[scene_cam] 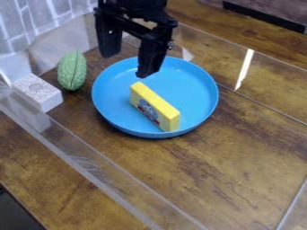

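Note:
The black gripper (129, 56) hangs from the top over the back of a blue plate (192, 96); whether its fingers are apart or holding anything is unclear. On the plate lies a yellow box (156, 105) with a printed side, slanting toward the front right, below the gripper and apart from it.
A green textured object (71, 71) stands left of the plate, and a pale speckled block (35, 93) sits at the far left. Clear plastic edges run along the left and front. The wooden table (240, 171) is bare at the right and front.

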